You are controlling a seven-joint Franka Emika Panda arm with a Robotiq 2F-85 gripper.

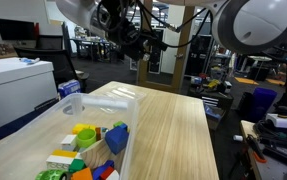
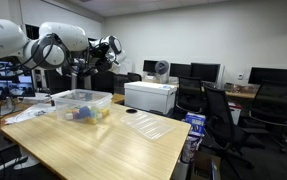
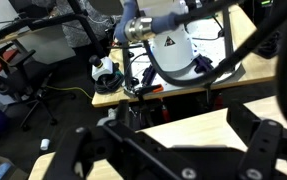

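A clear plastic bin [image 1: 124,108] stands on the wooden table, with colored blocks and toys inside. Among them are a blue block [image 1: 117,137], a yellow-green round piece [image 1: 85,137], an orange block [image 1: 82,174] and a green piece [image 1: 52,175]. From the other side, the same bin [image 2: 82,97] appears at the table's far left. My gripper is open, its dark fingers spread at the bottom of the wrist view, with nothing visible between them. The arm is raised above the table, higher than the bin.
Bare wood fills much of the table [image 2: 118,148]. A clear flat sheet [image 2: 149,126] and a small dark object [image 2: 132,109] lie on it. Behind stands a white box [image 2: 150,96]. Cables [image 3: 223,60] loop close to the wrist camera.
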